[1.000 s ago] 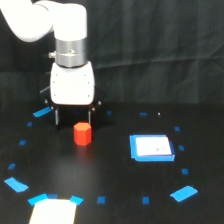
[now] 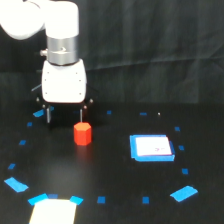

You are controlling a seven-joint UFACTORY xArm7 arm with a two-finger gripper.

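A small red block point(image 2: 82, 133) sits on the dark table at left of centre. The white arm hangs down from the upper left, and its gripper point(image 2: 65, 116) is above and slightly left of the block in the picture. The dark fingers look spread well apart, with nothing visible between them. The right finger appears just above the block; whether they touch is too small to tell.
A blue-edged board with a white middle point(image 2: 153, 146) lies to the right. A pale square point(image 2: 53, 211) is at the front left edge. Several blue tape marks dot the table, which is otherwise clear between block and board.
My arm and gripper have shifted a little to the left. The red block and the board have stayed where they were.
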